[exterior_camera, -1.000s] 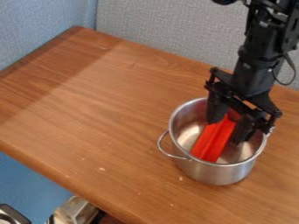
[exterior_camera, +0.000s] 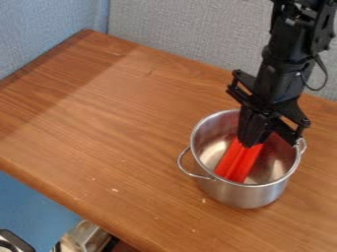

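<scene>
A steel pot with wire side handles stands on the wooden table at the right. Inside it lies a long red object, slanting from the back toward the front left. My black gripper points down into the back of the pot, over the upper end of the red object. Its fingertips are dark and partly overlap the red object, so what lies between them is hard to see; the gripper looks shut.
The wooden table is clear to the left of the pot. Grey padded walls stand behind it. At the lower left, beyond the table edge, are a blue surface and some metal hardware.
My gripper has shifted a little up and toward the left over the pot since a second ago. The pot and the red object look unchanged.
</scene>
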